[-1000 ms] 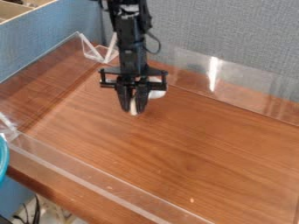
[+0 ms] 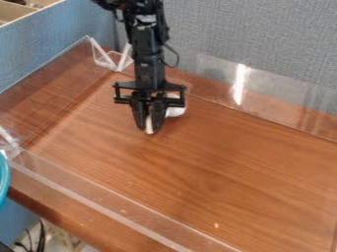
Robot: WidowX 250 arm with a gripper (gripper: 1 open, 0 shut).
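Note:
My black gripper (image 2: 149, 119) hangs down from the top of the view, low over the back left part of the wooden table. It is shut on a small white object (image 2: 174, 109), which is mostly hidden behind the fingers, so its shape is hard to tell.
Clear plastic walls line the table's edges. A white bracket (image 2: 105, 54) stands in the back left corner. The rim of a teal round thing (image 2: 4, 177) shows at the left edge, with cables below it. The middle and right of the table are clear.
Since a second ago my gripper has moved a little down and slightly left with the white object.

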